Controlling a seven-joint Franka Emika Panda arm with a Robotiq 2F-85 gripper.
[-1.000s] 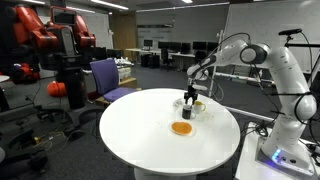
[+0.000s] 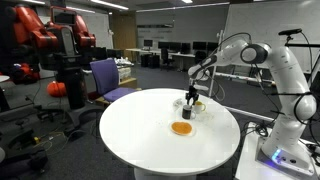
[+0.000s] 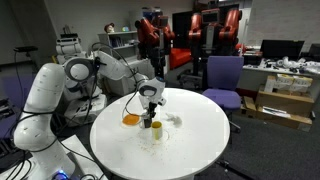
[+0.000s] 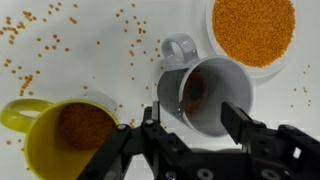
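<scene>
A grey mug (image 4: 216,85) stands under my gripper in the wrist view, with orange grains at its bottom. My fingers (image 4: 150,112) are parted, one left of the mug's near rim and the other over or against its right part; contact cannot be told. A yellow mug (image 4: 75,140), also holding orange grains, is at lower left. The plate (image 4: 213,35) of orange grains lies at upper right. From outside, the gripper (image 2: 189,99) hangs low just above the dark-looking mug (image 2: 186,113), beside the yellow mug (image 3: 156,131).
Loose orange grains (image 4: 57,41) are scattered over the white round table (image 3: 195,145). Wide parts of the tabletop are bare. A purple chair (image 3: 223,99) stands behind the table, apart from the mugs and plate.
</scene>
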